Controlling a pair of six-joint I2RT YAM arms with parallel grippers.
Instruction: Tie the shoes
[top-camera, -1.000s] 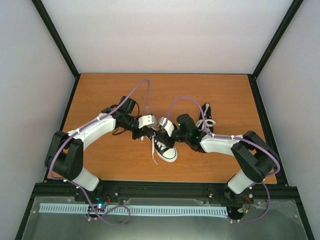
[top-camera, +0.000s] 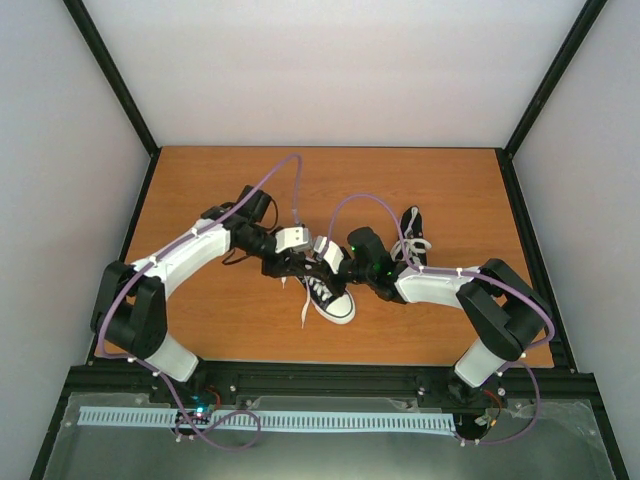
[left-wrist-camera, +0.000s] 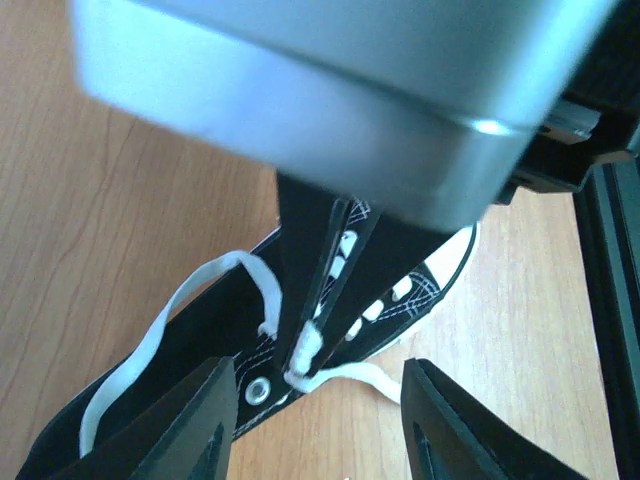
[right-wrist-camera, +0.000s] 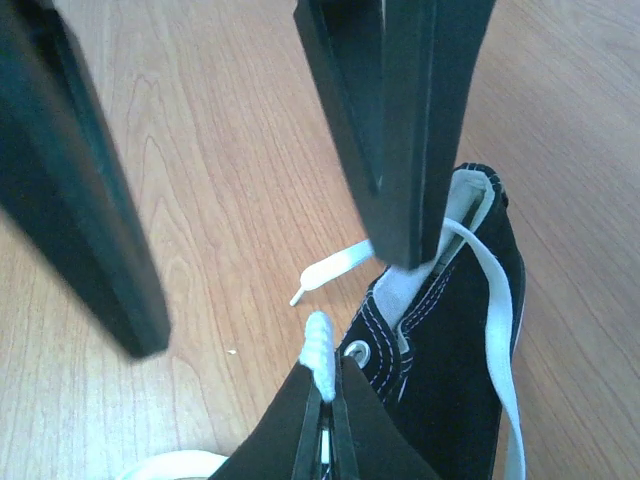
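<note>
The near black shoe (top-camera: 338, 303) with white laces lies under both grippers, its white toe toward the front. My right gripper is shut on a white lace (right-wrist-camera: 318, 345), whose end pokes up past its fingertips, above the eyelets. Around it, my left gripper stands open, its fingers (left-wrist-camera: 190, 425) on either side of the right gripper's tips and the held lace. Another lace end (right-wrist-camera: 500, 340) drapes over the shoe's dark side in the right wrist view. From above, the grippers hide the shoe's heel half.
A second black shoe (top-camera: 412, 222) with white laces sits farther back on the right, near the right arm. Bare wooden table (top-camera: 200, 320) lies to the left and in front. The two wrists are almost touching.
Over the last second, my right gripper has shifted slightly left, toward the left one. The lace hanging beside the shoe has swung a little. My left gripper has moved slightly left.
</note>
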